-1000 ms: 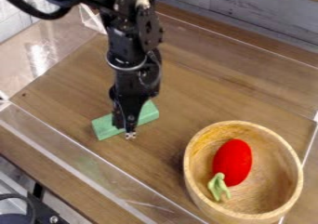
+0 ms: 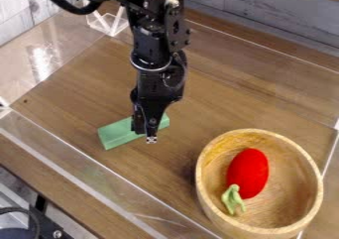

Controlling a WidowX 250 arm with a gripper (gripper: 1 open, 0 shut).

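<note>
My black gripper (image 2: 150,130) hangs over a mint-green flat block (image 2: 119,133) on the wooden table, its fingertips close together just at the block's right part, which they partly hide. The fingers look shut, with nothing visible between them; whether they touch the block I cannot tell. A wooden bowl (image 2: 209,173) at the right holds a red oblong object (image 2: 248,172) with a pale green top.
The wooden table (image 2: 232,84) is clear behind the bowl and to the left of the arm. A grey wall (image 2: 279,15) runs along the back. A metal rail and dark cables lie at the lower left.
The gripper has shifted slightly up and to the right over the last second, and the arm above it has shifted a little. The block and bowl look unmoved.
</note>
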